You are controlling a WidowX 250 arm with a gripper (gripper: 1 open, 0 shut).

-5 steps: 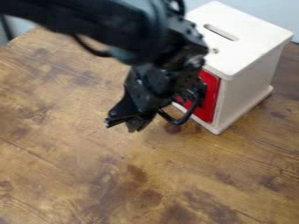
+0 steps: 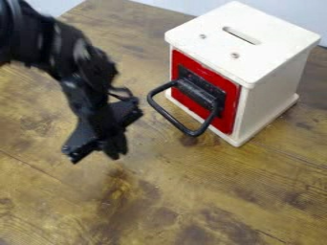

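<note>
My black gripper [image 2: 110, 144] hangs over the wooden table at left of centre, blurred, its fingers close together with nothing visible between them. To its right stands a white wooden box [image 2: 266, 96] with a slot and screws on top and a red front panel [image 2: 224, 119]. A black U-shaped handle [image 2: 189, 127] sticks out from a dark plate on that panel, apart from my gripper.
The wooden table [image 2: 153, 206] is clear in the front and at the left. A pale wall or surface runs behind the table along the top edge.
My arm and gripper have moved left, away from the box's front, uncovering the red panel and the handle.
</note>
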